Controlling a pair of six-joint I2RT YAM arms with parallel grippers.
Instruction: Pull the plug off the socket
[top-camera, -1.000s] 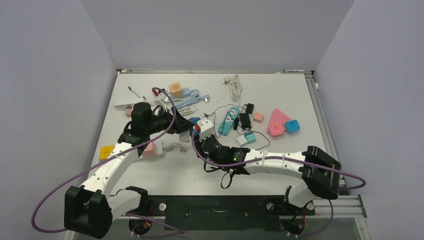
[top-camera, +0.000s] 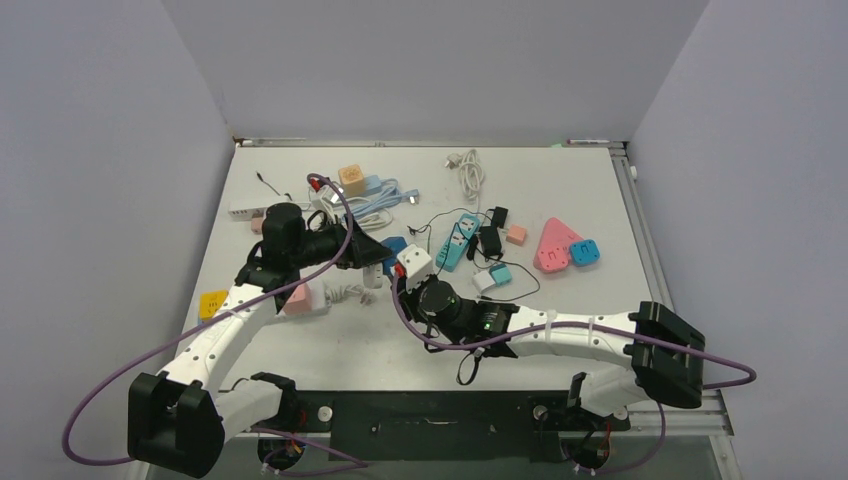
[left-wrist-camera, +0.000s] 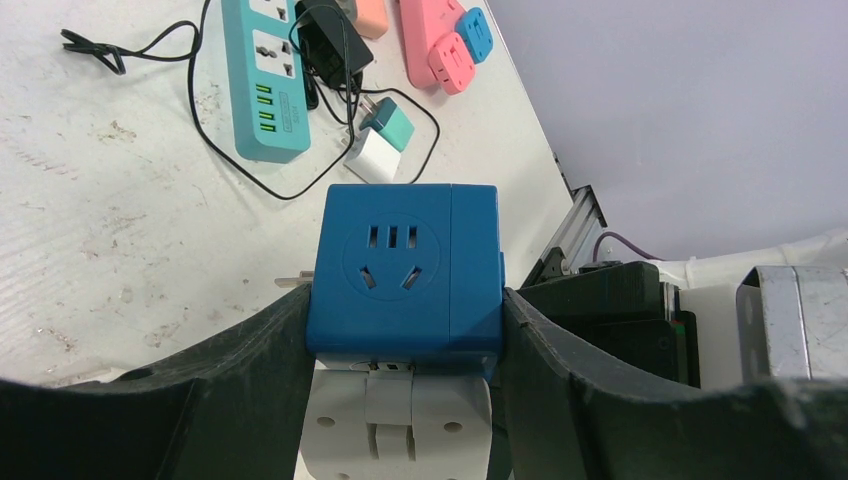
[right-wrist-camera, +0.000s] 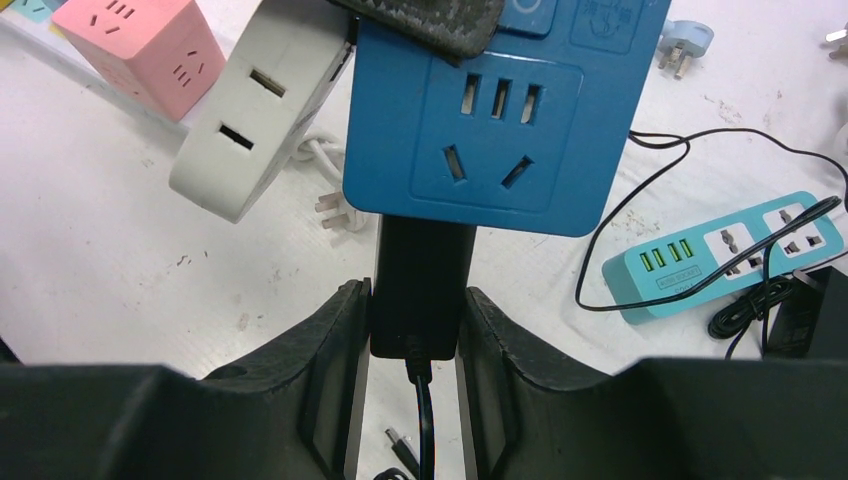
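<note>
A blue cube socket (left-wrist-camera: 400, 270) is held up above the table, and my left gripper is shut on its sides. A white adapter (left-wrist-camera: 395, 425) joins it from below in the left wrist view; the same adapter (right-wrist-camera: 262, 105) appears left of the socket (right-wrist-camera: 490, 130) in the right wrist view. Just under the socket's lower edge is a black plug (right-wrist-camera: 422, 285), its cable hanging down. My right gripper has its fingers against both sides of that plug. Where plug and socket meet is hidden, so I cannot tell whether they are joined.
On the table lie a teal power strip (top-camera: 458, 242) with black adapters (top-camera: 490, 240), a pink triangular socket (top-camera: 553, 245), a pink cube (right-wrist-camera: 155, 50) and coiled white cables (top-camera: 470, 175). The table's front middle is mostly bare (top-camera: 330, 355).
My right arm has shifted right and slightly toward the front in the top view, a little away from the left gripper. The left arm has stayed almost still.
</note>
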